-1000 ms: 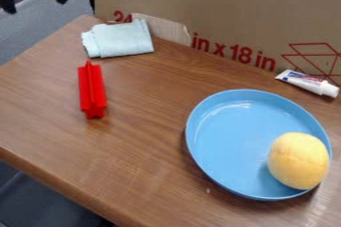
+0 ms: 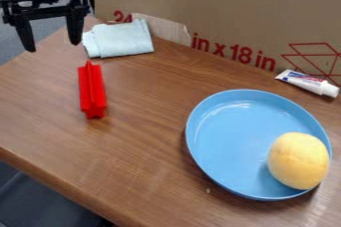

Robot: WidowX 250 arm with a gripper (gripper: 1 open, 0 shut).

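My black gripper hangs at the top left, open with nothing between its two fingers, above the table's back left and left of a folded pale cloth. A red elongated object lies on the wooden table below and to the right of it. On the right, a light blue plate holds a round yellow item near its right side. A white toothpaste tube lies behind the plate.
A large cardboard box with red print stands along the back edge. The middle and front left of the wooden table are clear.
My gripper has come down from the top edge of the view, lower over the table's back left. The objects have not moved.
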